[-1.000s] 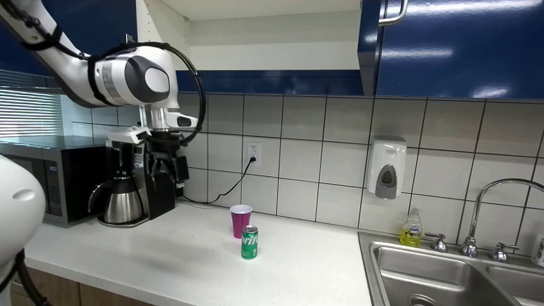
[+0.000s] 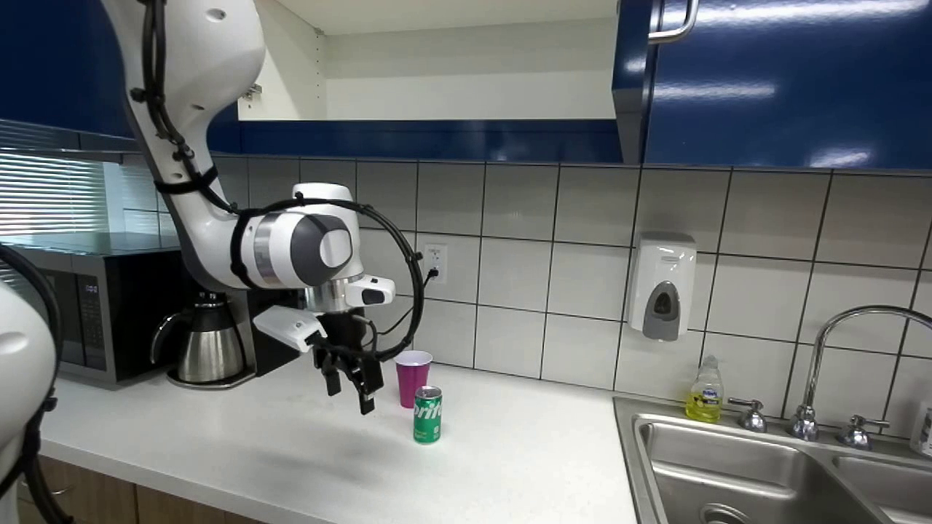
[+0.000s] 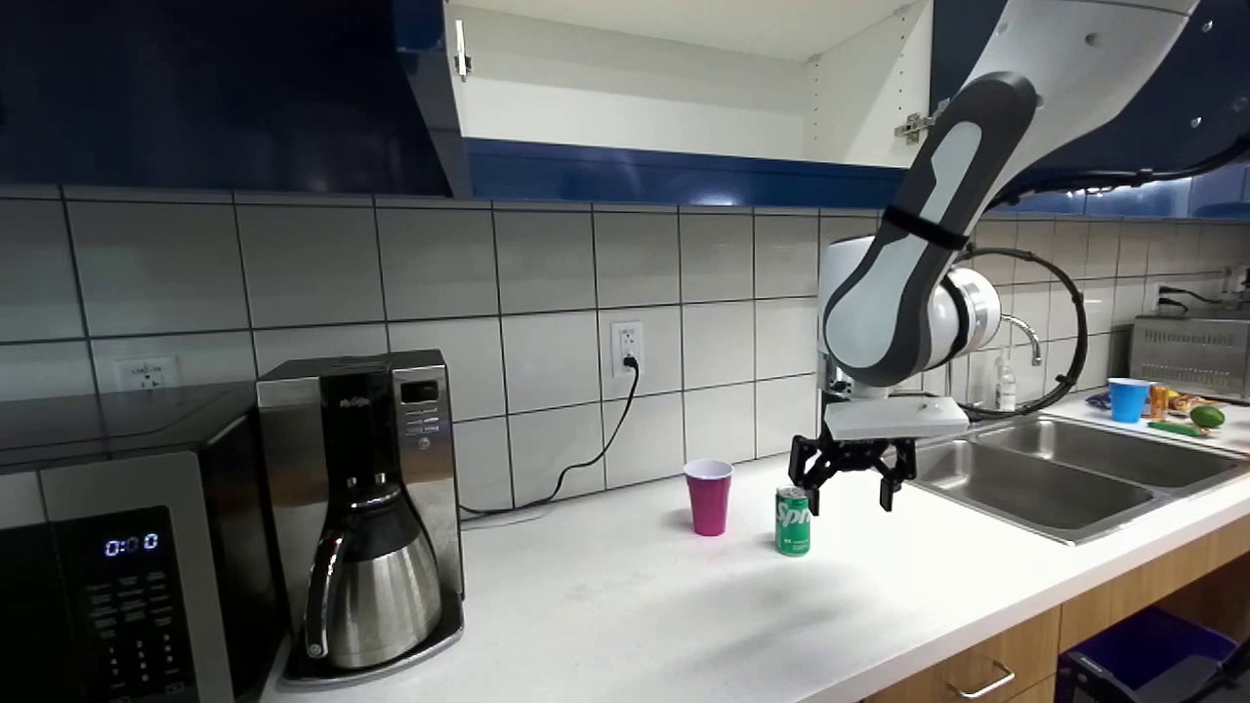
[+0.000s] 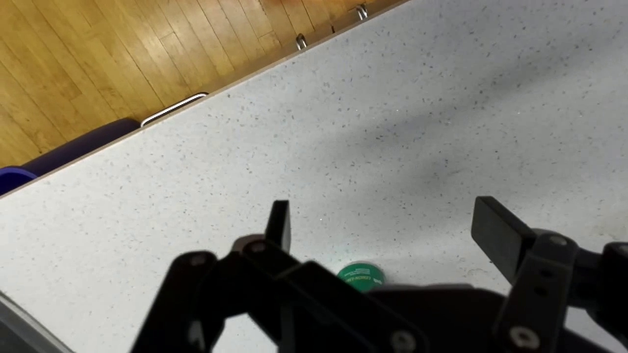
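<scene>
A green Sprite can (image 2: pixel 427 416) stands upright on the white counter, with a magenta cup (image 2: pixel 413 379) upright close behind it. My gripper (image 2: pixel 349 401) hangs above the counter, to the left of the can in exterior view 1, fingers pointing down. In the wrist view its black fingers (image 4: pixel 499 238) are spread wide apart with the green top of the can showing between them. Just the top of the can (image 4: pixel 360 276) shows there, low in the picture, partly hidden behind the gripper's linkage. The cup is out of sight in that view.
A coffee maker (image 3: pixel 372 527) and microwave (image 2: pixel 74 301) stand at the left. To the right are the sink (image 2: pixel 729 454), a yellow soap bottle (image 2: pixel 705 393) and a wall dispenser (image 2: pixel 662 287). An open cabinet shelf (image 2: pixel 472 74) is overhead. The counter's front half is clear.
My arm has come down and moved to the right in exterior view 1, bringing the gripper from in front of the coffee maker to beside the can. The can and cup stand where they were.
</scene>
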